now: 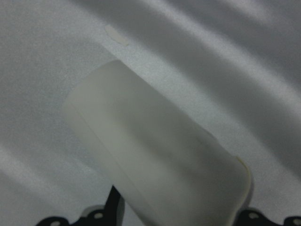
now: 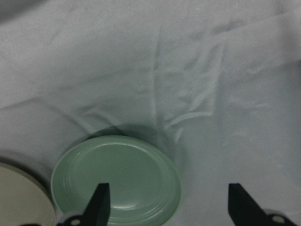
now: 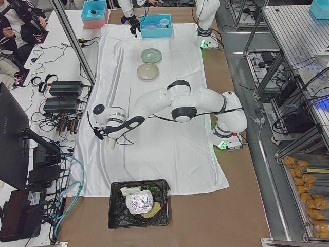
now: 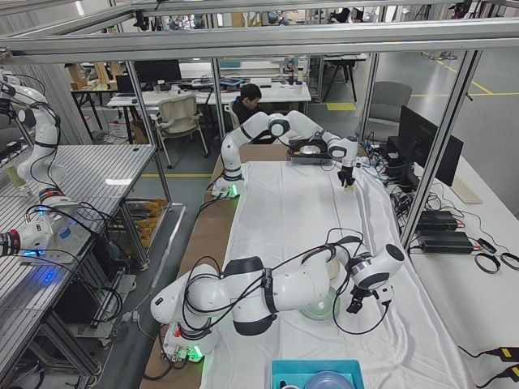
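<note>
A pale piece (image 1: pixel 155 141), like a cup or container on its side, fills much of the left wrist view on the white cloth. My left gripper is at it, fingertips low on either side; whether it grips is unclear. In the right wrist view my right gripper stands open above the cloth, empty, near a green plate (image 2: pixel 115 165) and a beige plate (image 2: pixel 19 195).
A black lined bin (image 3: pixel 115 211) with a foil tray and other items stands at the near end. A blue bin (image 3: pixel 157 32) with dishes sits at the far end. Much of the cloth (image 3: pixel 164 159) is clear.
</note>
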